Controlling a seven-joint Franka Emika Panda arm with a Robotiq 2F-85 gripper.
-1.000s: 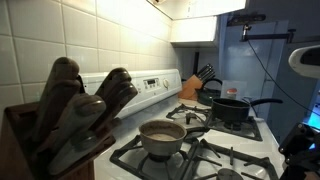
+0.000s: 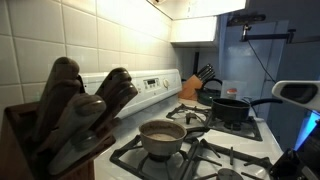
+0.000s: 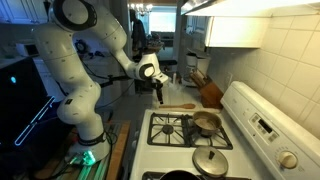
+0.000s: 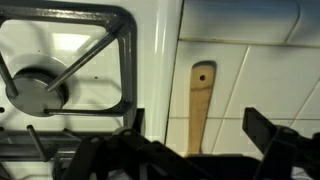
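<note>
A wooden utensil with a hole in its handle end lies on the white tiled counter beside the stove; its other end is out of the wrist view. My gripper is open above it, one finger on each side of the handle, with space between fingers and wood. In exterior view 2 the gripper hangs over the counter, above the utensil's left end. Only part of the gripper shows at the lower right of exterior view 1.
The stove lies left of the utensil in the wrist view. It carries a brown-toned pot, a lid and a dark pan. A knife block stands near exterior view 1's camera.
In exterior view 1 the arm has come down and further leftward into view at the right edge. The pots and stove look unmoved.
</note>
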